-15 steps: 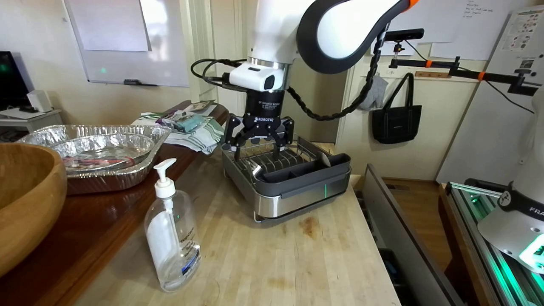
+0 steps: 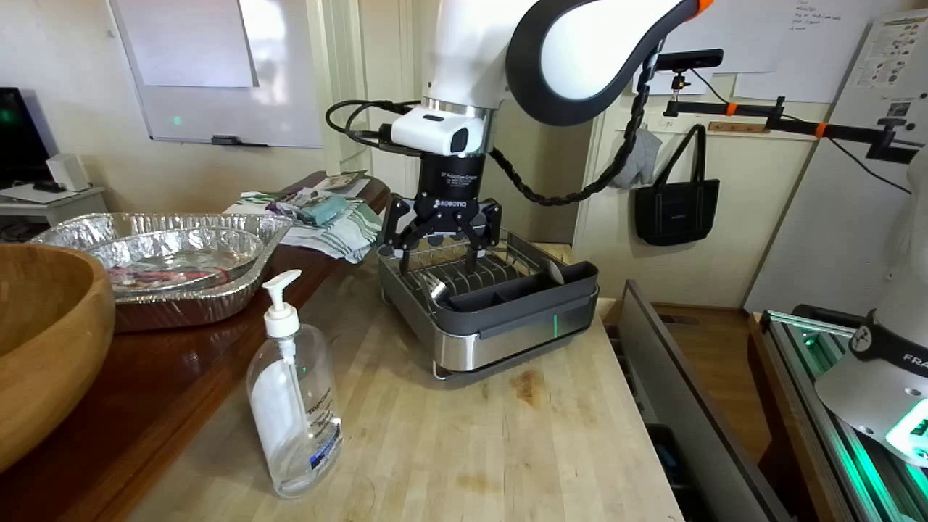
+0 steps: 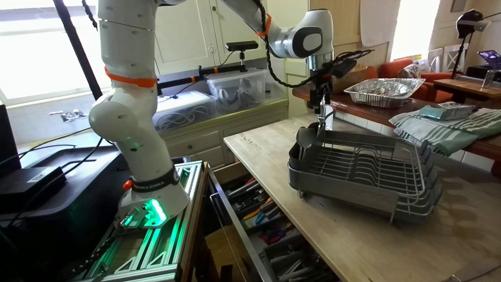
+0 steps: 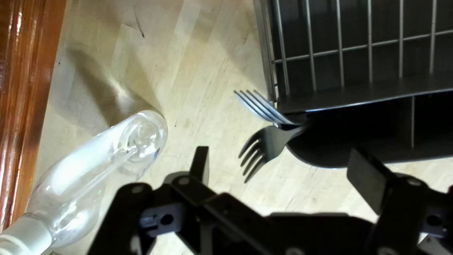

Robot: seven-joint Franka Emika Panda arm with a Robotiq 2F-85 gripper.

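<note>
My gripper (image 2: 437,261) points down with its fingers wide apart and empty, near the cutlery end of the dish rack (image 2: 522,335). Two forks lean out of the dark utensil holder (image 4: 314,159) in the wrist view: a shiny silver fork (image 4: 261,106) and a darker fork (image 4: 268,144). Both heads appear ahead of the space between the fingers, untouched. In the second exterior view, dark utensil heads (image 3: 307,136) rise from the same holder, close to the gripper (image 3: 322,105).
A clear pump bottle (image 2: 296,409) stands on the wooden counter (image 2: 487,444), left of the rack. Beside the counter, an open drawer (image 3: 260,221) holds assorted tools and utensils. Foil trays (image 2: 191,296) and a wooden bowl (image 2: 52,339) occupy the red-brown ledge. Front counter space is clear.
</note>
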